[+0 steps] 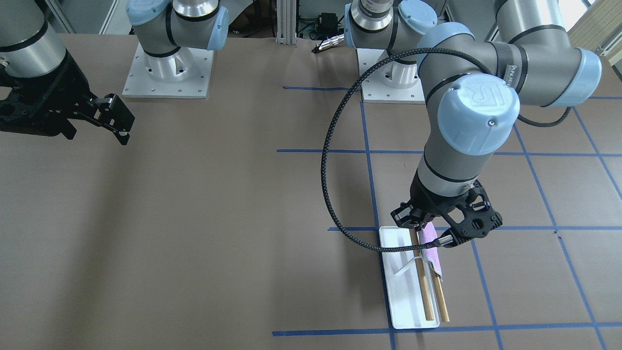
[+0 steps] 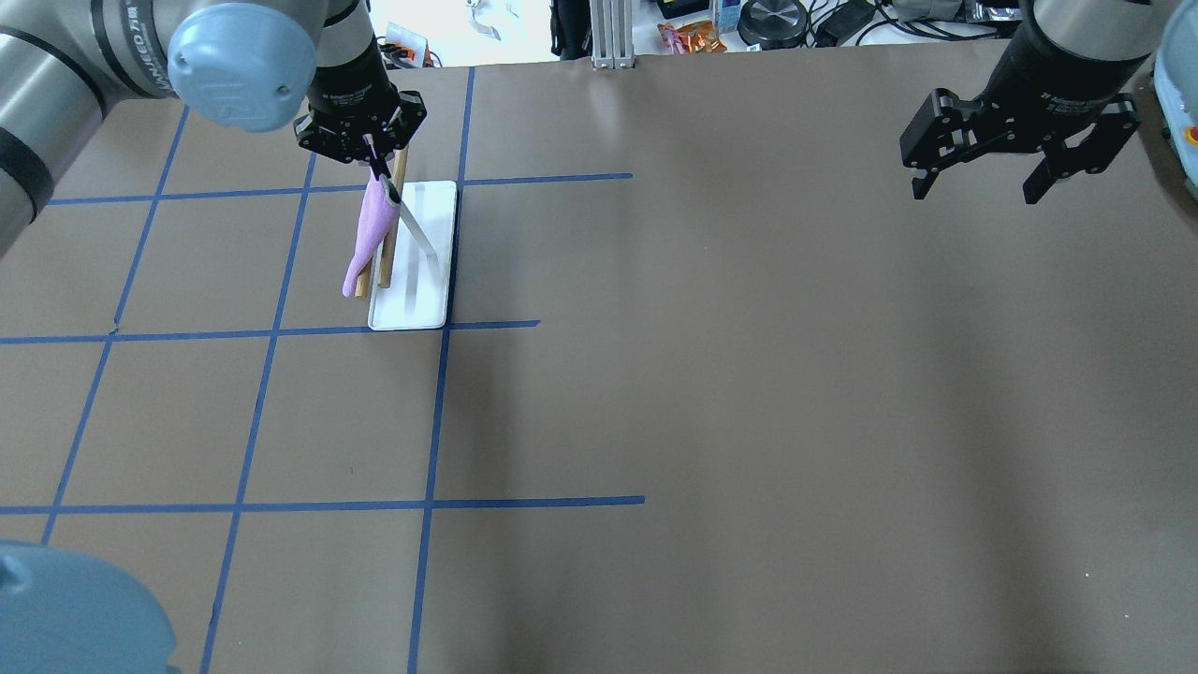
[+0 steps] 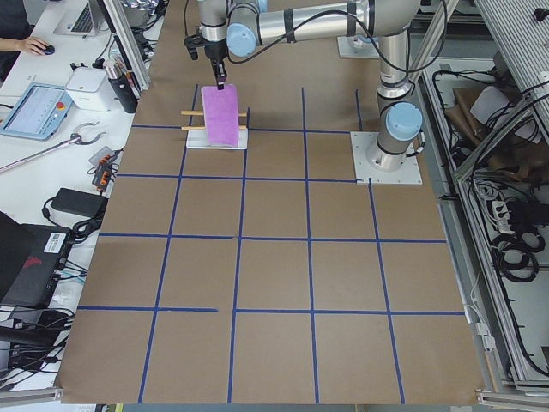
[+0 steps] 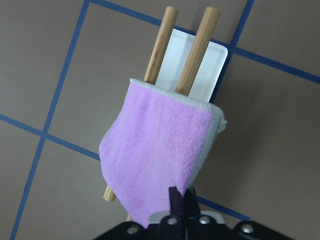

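A pink towel [image 4: 150, 140] with a pale edge hangs from my gripper, which is shut on it at the middle of one side. The cloth lies over or just above two wooden rods [image 4: 197, 50] on a white rack [image 2: 416, 298], covering their middle in the left wrist view. In the camera left view it shows as an upright pink sheet [image 3: 221, 116] in front of the rods; whether it rests on them I cannot tell.
Another arm [image 1: 87, 111] with a black gripper hangs at the left of the front view. Two further arm bases [image 1: 169, 87] stand at the back. The taped table [image 1: 525, 280] around the rack is clear.
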